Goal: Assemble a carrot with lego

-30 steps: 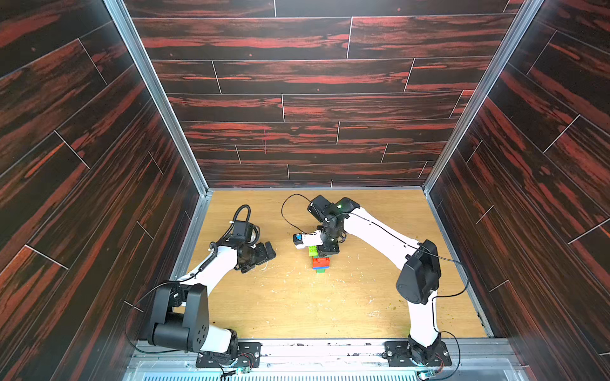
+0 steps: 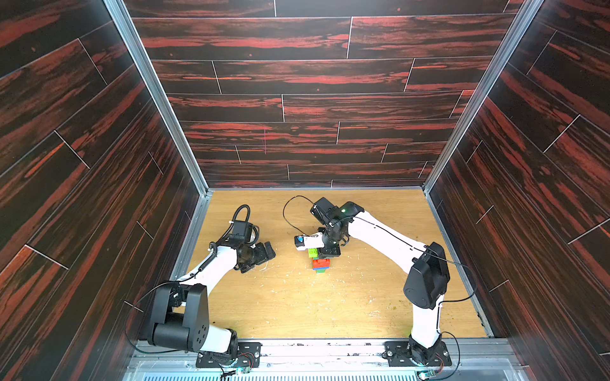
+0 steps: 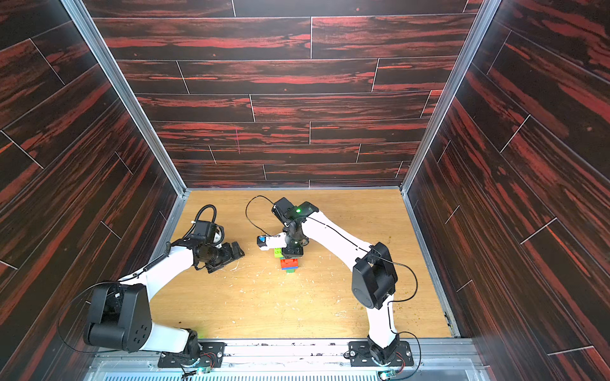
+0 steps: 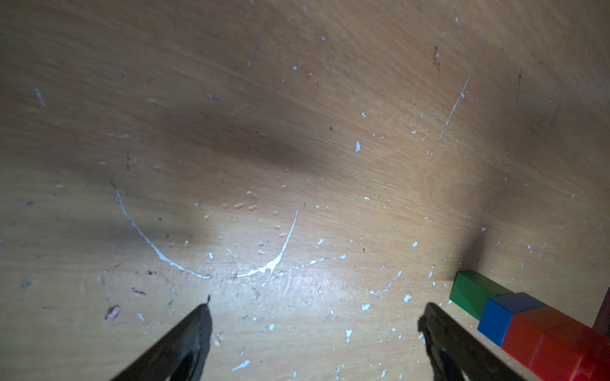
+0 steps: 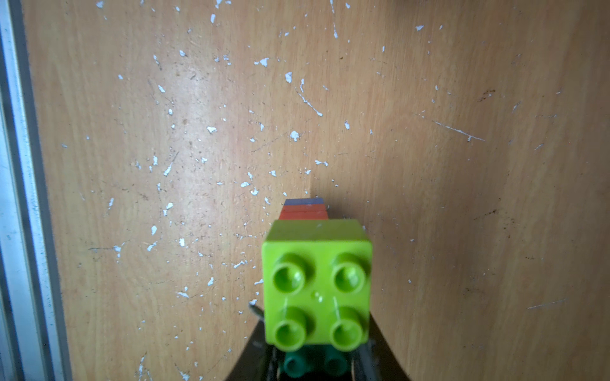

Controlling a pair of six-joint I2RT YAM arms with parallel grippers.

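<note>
A stack of a green brick (image 4: 477, 295), a blue brick (image 4: 507, 316) and red bricks (image 4: 552, 343) stands mid-table. In the right wrist view, a light green brick (image 5: 317, 232) faces the camera with its studs, above the top of that stack. Dark green studs (image 5: 315, 363) show just below it, between the dark fingers of my right gripper, which is shut on the green bricks. Whether the light green brick touches the red ones is hidden. My left gripper is open and empty, low over the table to the left of the stack.
The wooden table (image 2: 286, 304) is clear around the stack, with only white flecks and scratches. A thin black cable (image 2: 289, 206) loops beside the right wrist. A metal rail (image 5: 31, 190) runs along the table's edge.
My right arm has shifted slightly to the right and down in the top left view, with the light green brick staying almost in place. The left arm and the stack have stayed put.
</note>
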